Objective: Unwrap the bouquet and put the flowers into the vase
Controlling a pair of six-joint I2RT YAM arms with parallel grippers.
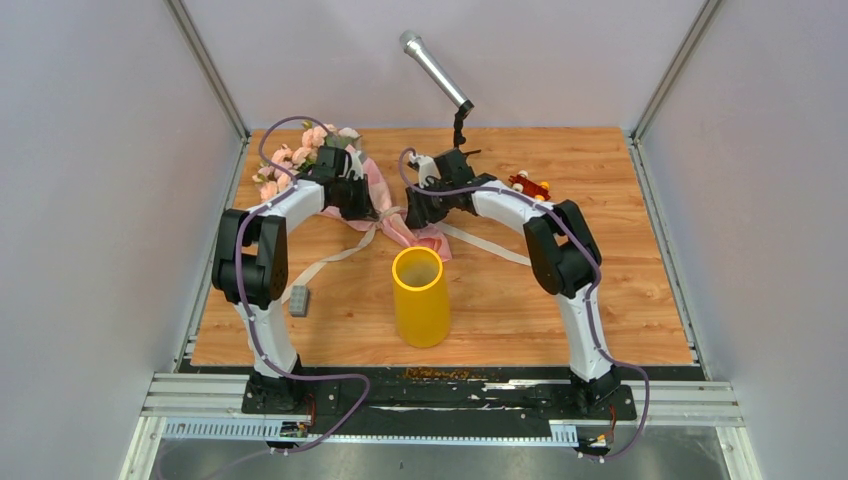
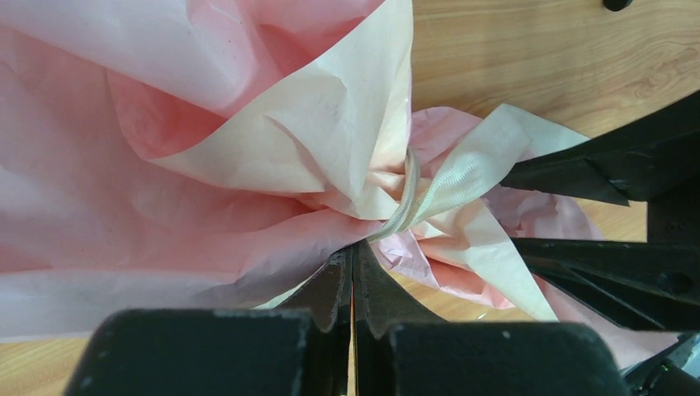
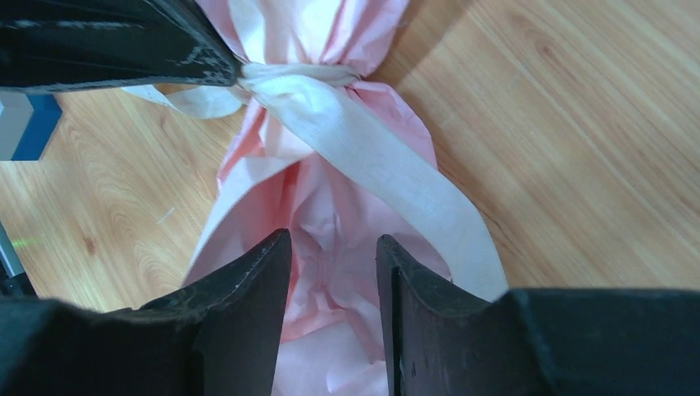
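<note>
The bouquet lies at the back left, its peach flowers (image 1: 284, 168) to the left and its pink wrap (image 1: 378, 185) running toward the middle. A pale ribbon (image 2: 462, 175) ties the wrap. My left gripper is shut, its tips against the paper beside the tie; whether a thin fold is pinched is hidden. My right gripper stands part open over the wrap's tail, with a finger (image 3: 262, 289) on either side of the paper. Nearer the front, the yellow vase (image 1: 422, 305) stands with its mouth clear of both grippers.
A grey block (image 1: 299, 301) lies left of the vase. At the back right is a small red toy (image 1: 530, 187), and a silver lamp-like tube (image 1: 436, 72) rises at the back. Long ribbon ends trail to both sides. The front right table is clear.
</note>
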